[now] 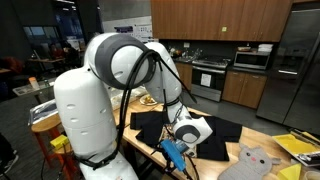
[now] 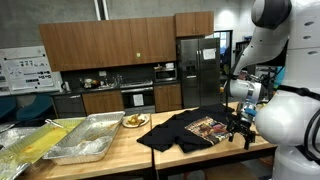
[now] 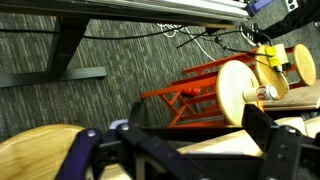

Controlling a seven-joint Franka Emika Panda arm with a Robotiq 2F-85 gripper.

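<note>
In the wrist view my gripper stands open, its two dark fingers [image 3: 128, 138] wide apart at the bottom edge. Nothing is held between them; part of a pale wooden surface [image 3: 225, 145] shows in the gap. That view looks past the table to the dark floor [image 3: 115, 90] and stools with round wooden seats [image 3: 233, 92]. In exterior view 1 the white arm [image 1: 88, 110] bends down over the near side of the table, and its fingertips are hard to make out. A black cloth [image 1: 222, 131] lies spread on the tabletop.
A grey, flat, soft-looking thing [image 1: 252, 164] lies right of the arm, and a yellow tray [image 1: 297, 143] sits farther right. Across the table are a plate of food [image 2: 135, 121] and a foil tray. Bare wood [image 2: 165, 159] shows along the table's front.
</note>
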